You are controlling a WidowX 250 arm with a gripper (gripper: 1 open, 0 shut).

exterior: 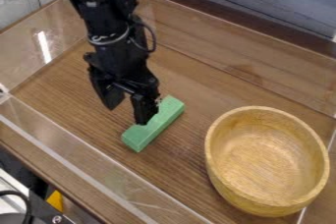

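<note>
A black robot arm reaches down from the top of the view over a wooden surface. Its gripper (128, 102) hangs open just left of a green rectangular block (152, 126), which lies at a diagonal on the wood. Nothing shows held between the fingers.
A large tan bowl (266, 161) stands at the right. A small yellow object (55, 199) and a dark cable are at the lower left edge. The wood around the block and toward the back is mostly clear, with a pale panel along the back.
</note>
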